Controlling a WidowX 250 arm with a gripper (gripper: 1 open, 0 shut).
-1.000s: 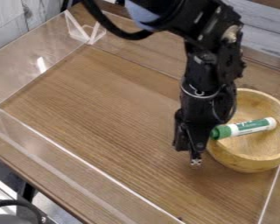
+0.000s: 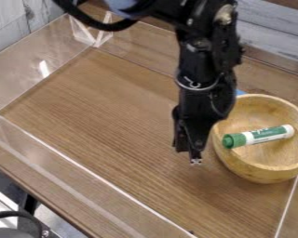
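Observation:
The black robot gripper (image 2: 194, 154) hangs over the wooden table, just left of a wooden bowl (image 2: 270, 169), its fingertips pointing down. It looks shut, with nothing visible between the fingers. A green and white cylinder (image 2: 257, 136), like a marker or tube, lies tilted inside the bowl. Part of the bowl's left side is close behind or beside the gripper.
The wooden table (image 2: 89, 130) is clear to the left and in front. Transparent low walls edge it at the left. A small blue object (image 2: 240, 92) is partly hidden behind the arm at the back right.
The gripper has shifted slightly left and up, a little apart from the cylinder in the bowl. The bowl and cylinder look about the same.

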